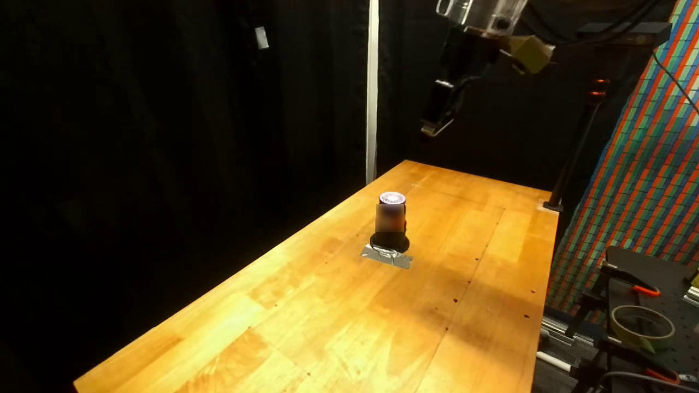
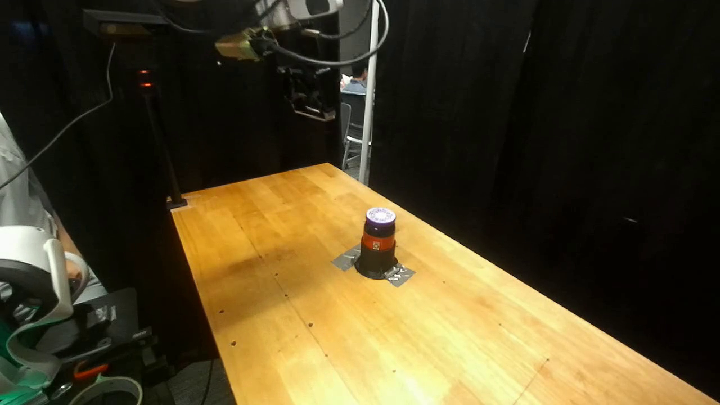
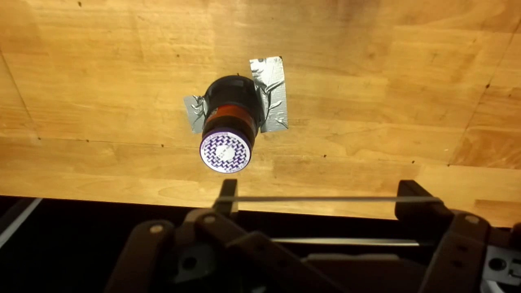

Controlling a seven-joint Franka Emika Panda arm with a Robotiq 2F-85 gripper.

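Note:
A dark jar (image 1: 391,219) with a purple-and-white patterned lid (image 2: 381,215) and an orange band stands upright in a black round holder (image 2: 376,264). Silver tape (image 3: 273,97) fixes that holder to the wooden table (image 1: 341,314). High above the table's far part hangs my gripper (image 1: 437,127), well clear of the jar. Its fingers (image 3: 227,197) are wide apart in the wrist view, so it is open. A thin pale strip (image 3: 317,199) runs across from finger to finger; no object is gripped. From the wrist camera, the jar lies ahead of the left finger.
Apart from the jar and its holder, the tabletop is bare. A black post (image 1: 580,144) rises at a far corner. Clamps and a tape roll (image 1: 642,325) lie on a dark side surface beyond the table's edge. Black curtains (image 2: 574,135) hang around.

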